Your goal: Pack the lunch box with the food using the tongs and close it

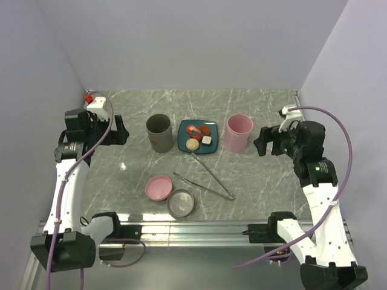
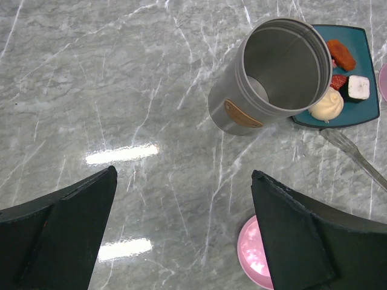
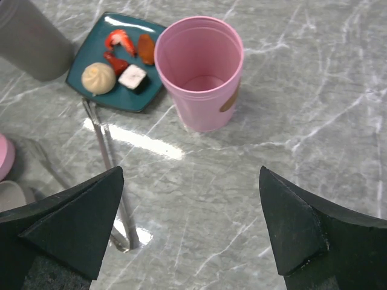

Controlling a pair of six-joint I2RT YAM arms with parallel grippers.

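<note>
A teal plate (image 1: 210,146) holds shrimp, a brown piece, a red piece, a cream dumpling (image 3: 98,77) and a white-topped dark cube (image 2: 357,87). It sits between a grey cylinder (image 1: 159,136) and a pink cup (image 3: 199,109). Metal tongs (image 1: 213,192) lie in front of the plate. A small pink bowl (image 1: 158,188) and a grey bowl (image 1: 180,203) stand at the front. My left gripper (image 1: 121,130) hangs over the left of the table, my right gripper (image 1: 266,140) over the right; both are open and empty.
Bare marble table (image 1: 115,181) lies at the left and right sides, below the grippers. Walls close in at the back and both sides, and a metal rail (image 1: 181,232) runs along the front edge.
</note>
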